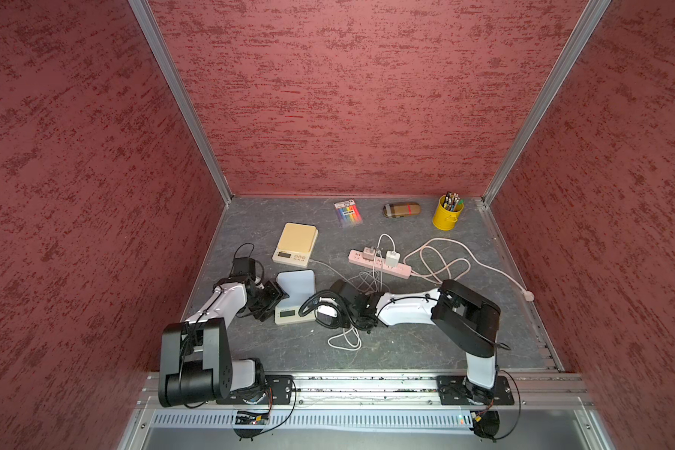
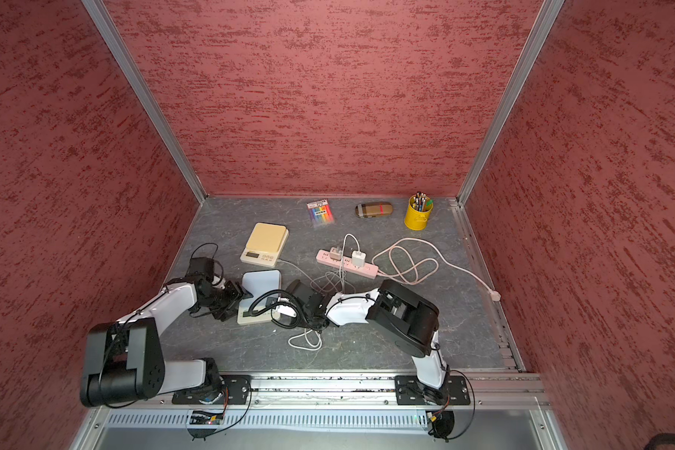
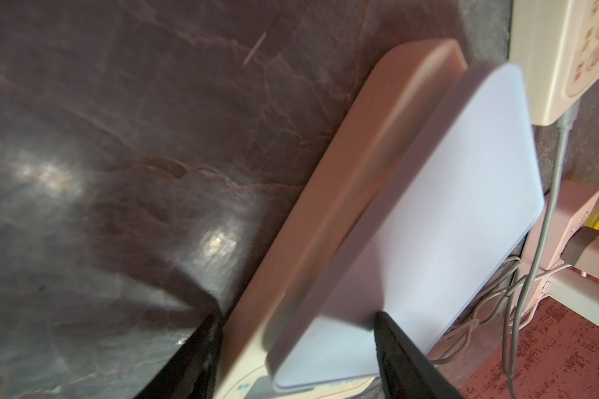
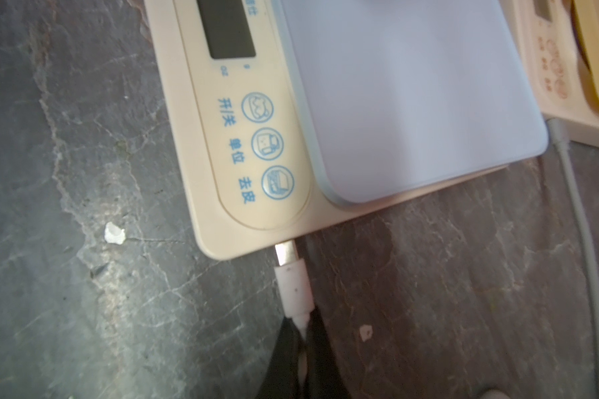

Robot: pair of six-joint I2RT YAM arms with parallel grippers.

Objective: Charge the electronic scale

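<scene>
The scale with the pale blue plate (image 4: 406, 93) lies between my two grippers, its buttons and dark display (image 4: 226, 26) showing in the right wrist view. At its side edge is a white charging plug (image 4: 294, 289), its metal tip (image 4: 286, 252) partly exposed and its end at the scale's edge. How deep the tip sits cannot be told. My right gripper is shut on the cable just behind the plug. My left gripper is part open at the scale's other side; its fingers (image 3: 203, 359) straddle the scale's rim and plate edge, contact unclear.
Behind is a yellow-plated scale (image 1: 298, 240) with a grey cable (image 4: 582, 219) in its side. A pink power strip (image 1: 358, 258) with chargers stands right of it. Farther back are a yellow pen bucket (image 1: 445, 219), a brown case (image 1: 403, 210) and a colourful pack (image 1: 348, 213).
</scene>
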